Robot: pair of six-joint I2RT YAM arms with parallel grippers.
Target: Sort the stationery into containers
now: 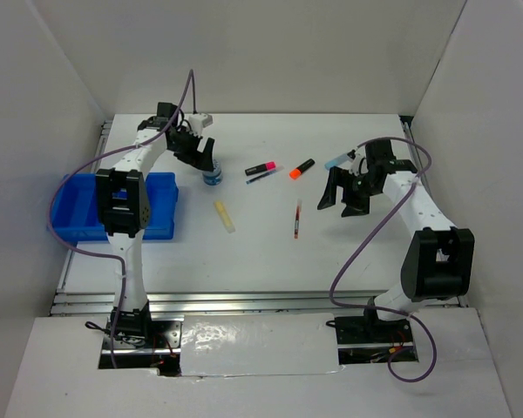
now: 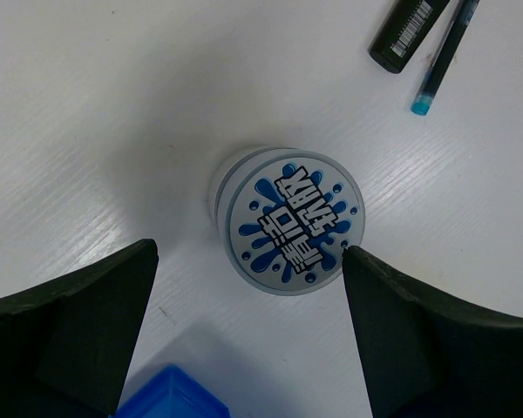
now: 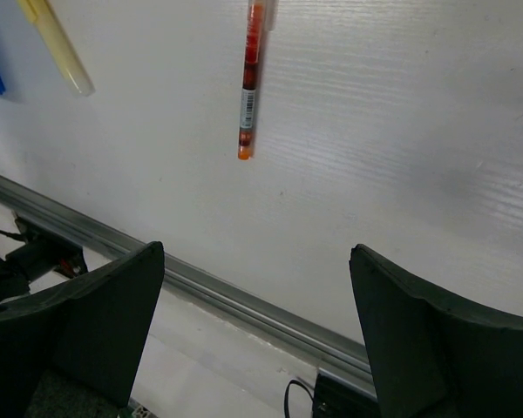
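A round can (image 1: 212, 175) with a blue-and-white label stands right of the blue bin (image 1: 161, 232). In the left wrist view, the can's lid (image 2: 270, 267) shows ahead of my left gripper, which is open, with a gap at the left finger. Over the right side of the table my right gripper (image 1: 334, 209) is open and empty. Loose on the table lie a yellow pen (image 1: 224, 216), a red pen (image 1: 296, 219), a black-and-pink marker (image 1: 261, 168), a dark blue pen (image 1: 263, 175), a black-and-orange marker (image 1: 302, 169) and a light blue item (image 1: 338, 161).
The left arm hides part of the blue bin. A metal rail (image 1: 244, 300) runs along the table's front edge. Bare table (image 1: 261, 266) lies in front of the pens, and purple cables loop over both arms.
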